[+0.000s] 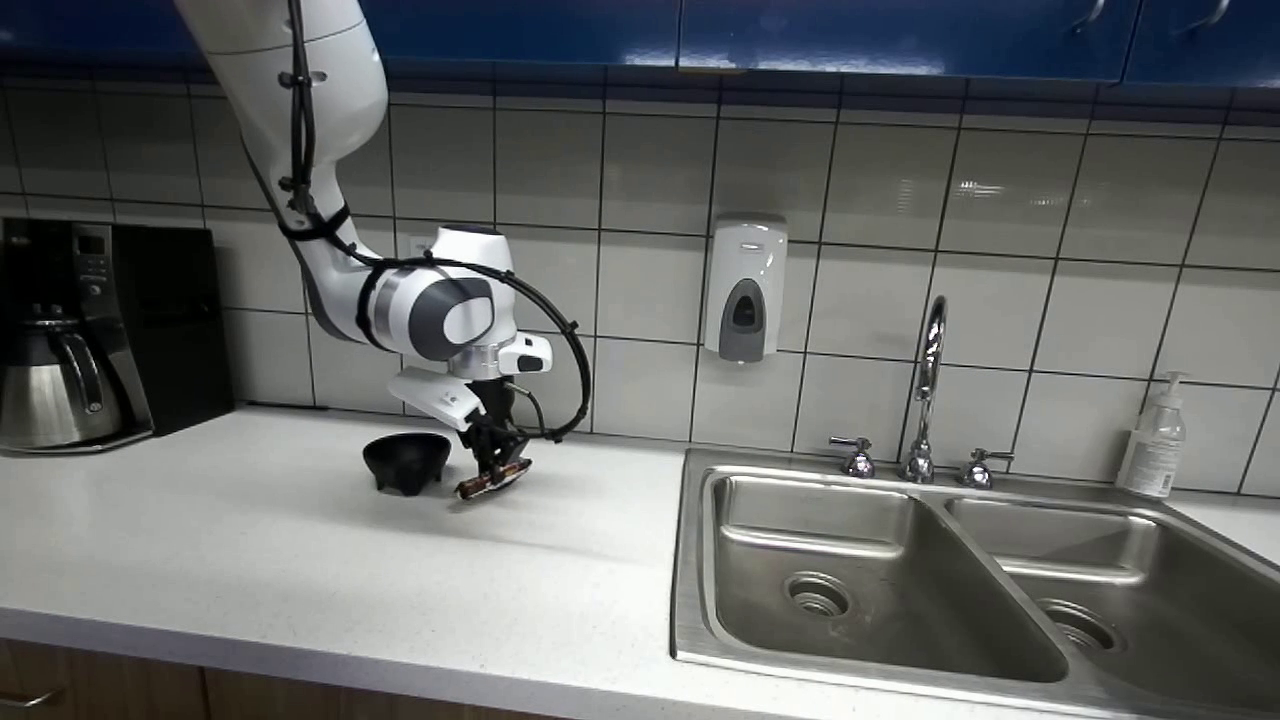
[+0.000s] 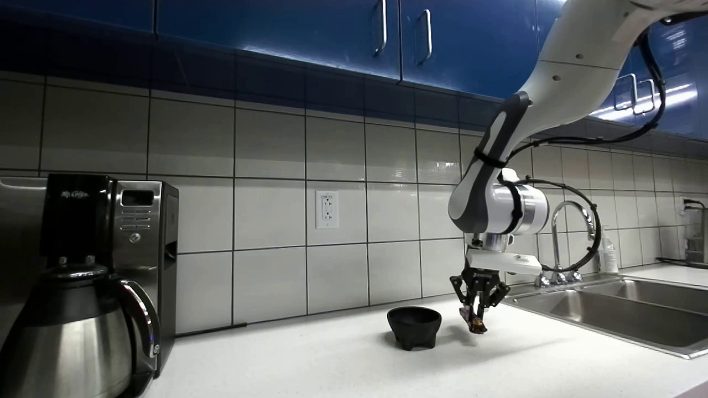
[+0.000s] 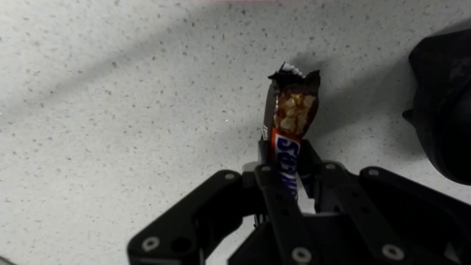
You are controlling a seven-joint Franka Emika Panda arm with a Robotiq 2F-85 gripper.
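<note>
A Snickers bar [image 3: 293,114] in a brown wrapper is pinched between the fingers of my gripper, which is shut on it. Its torn-looking far end points away from the fingers, and the near part is hidden beneath them. In exterior view 1 the bar [image 1: 492,481] hangs slightly above the counter, with a shadow under it. The black bowl [image 1: 407,463] on short legs stands empty-looking to the left of the gripper; its inside bottom cannot be seen. Exterior view 2 has the bowl [image 2: 415,326] left of the gripper [image 2: 475,319], apart from it.
A coffee maker [image 1: 108,330] stands at the counter's left end. On the right is a double steel sink [image 1: 692,564] with a faucet [image 1: 926,384]. The tiled wall [image 1: 648,396] rises close behind the arm. The front of the white counter [image 1: 300,576] is clear.
</note>
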